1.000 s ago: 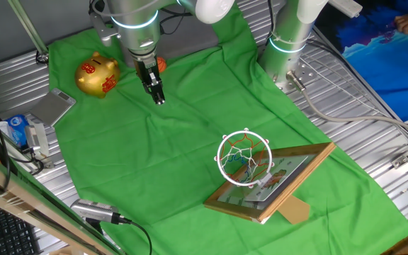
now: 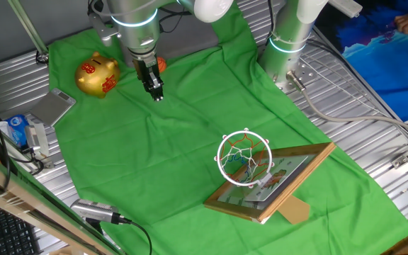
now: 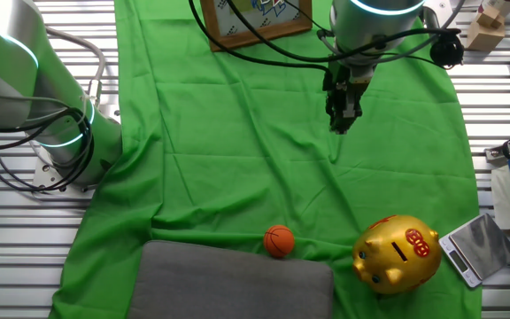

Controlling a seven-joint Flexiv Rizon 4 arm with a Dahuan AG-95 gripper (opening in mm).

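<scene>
My gripper (image 2: 157,98) points down over the left part of the green cloth, with no object visible at its fingertips. How its fingers stand is too small and dark to tell; exterior view 2 shows the gripper (image 3: 342,127) above bare cloth. A small orange basketball (image 3: 279,241) rests near the grey pad, apart from the gripper; exterior view 1 shows the ball (image 2: 163,64) partly hidden behind the gripper. A white-rimmed hoop (image 2: 270,157) with a coloured net is fixed to a wooden-framed backboard (image 2: 299,170), which leans on a stand.
A gold piggy bank (image 2: 97,75) stands near a small scale (image 2: 54,108). The grey pad (image 3: 228,283) lies along one cloth edge. A silver camera-like device (image 2: 103,212) sits near the lower left. Bare cloth (image 2: 183,127) lies between my gripper and the hoop.
The fingertips sit slightly higher in exterior view 1 than about a second ago. The ball, hoop and piggy bank have not moved.
</scene>
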